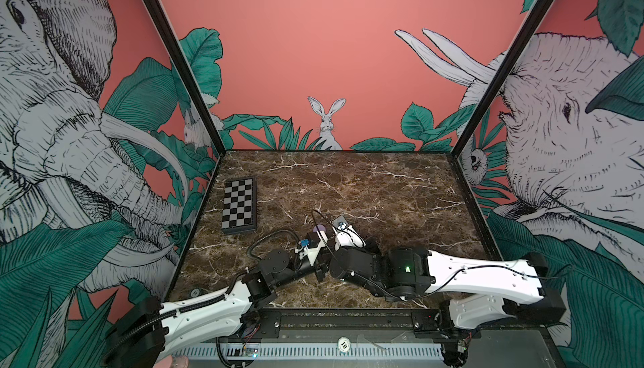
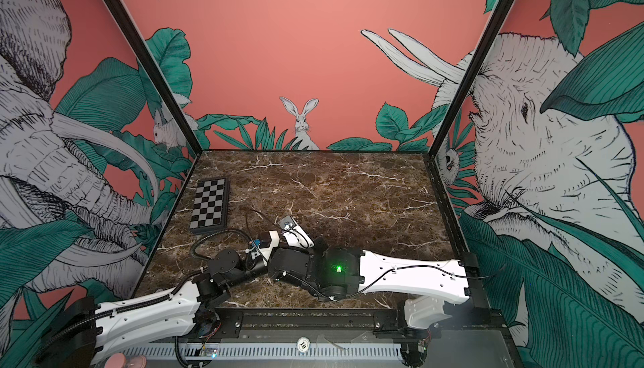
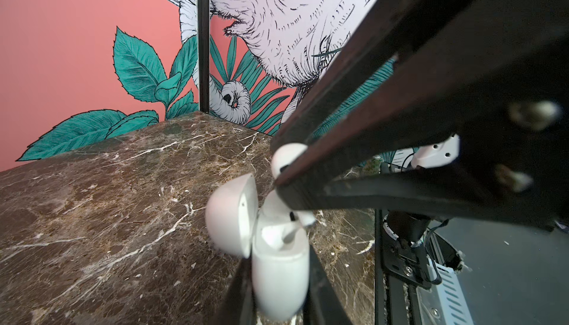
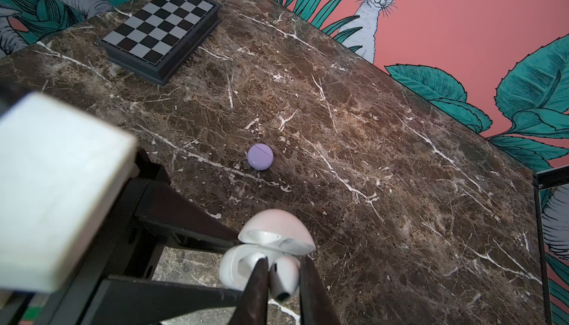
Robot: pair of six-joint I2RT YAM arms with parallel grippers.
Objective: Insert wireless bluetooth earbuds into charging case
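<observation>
Both grippers meet low over the front middle of the table. The white charging case, lid raised, is gripped by my left gripper. My right gripper is shut at the case, its fingertips around a white earbud at the open compartment in the right wrist view; how far it sits inside I cannot tell. The same white earbud shows between the right gripper's dark fingers in the left wrist view, partly hidden.
A black-and-grey checkered board box lies at the back left. A small purple round disc lies on the marble table beyond the grippers. The back and right of the table are otherwise clear.
</observation>
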